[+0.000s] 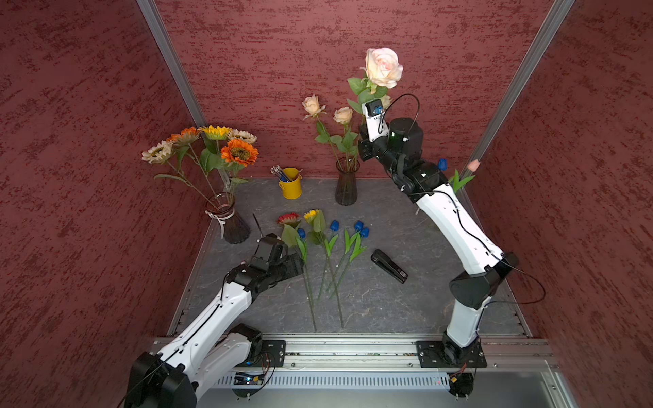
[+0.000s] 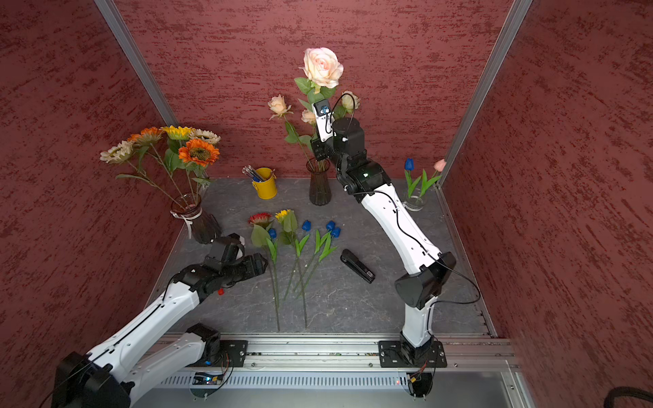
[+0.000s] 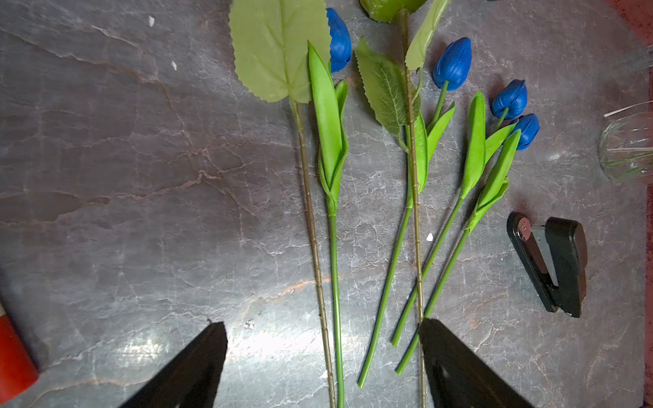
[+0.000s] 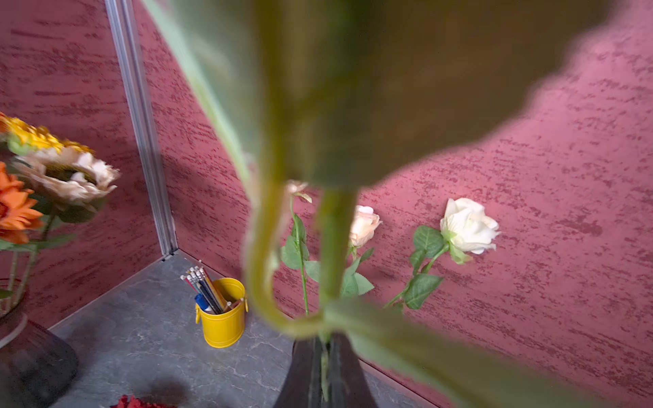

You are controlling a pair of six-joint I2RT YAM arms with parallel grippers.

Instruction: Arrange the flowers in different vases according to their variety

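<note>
High at the back, my right gripper is shut on the thin stem of a large pale pink rose (image 1: 383, 66); a big leaf blurs across the right wrist view. The held stem's lower end is hard to make out near the dark vase (image 1: 346, 189), which has several roses (image 1: 311, 105) in it. My left gripper stands open above the table, nothing between its fingers. Beyond it lie a red flower (image 1: 288, 219), a yellow flower (image 1: 311, 214) and several blue tulips (image 3: 453, 64). A glass vase (image 2: 414, 202) holds a blue and a pink tulip.
Sunflower-like blooms (image 1: 239, 152) fill another dark vase (image 1: 235, 225) at left. A yellow bucket (image 1: 291, 185) of pencils stands at the back. A black stapler (image 1: 389, 266) lies right of the loose stems; the table's right front is clear.
</note>
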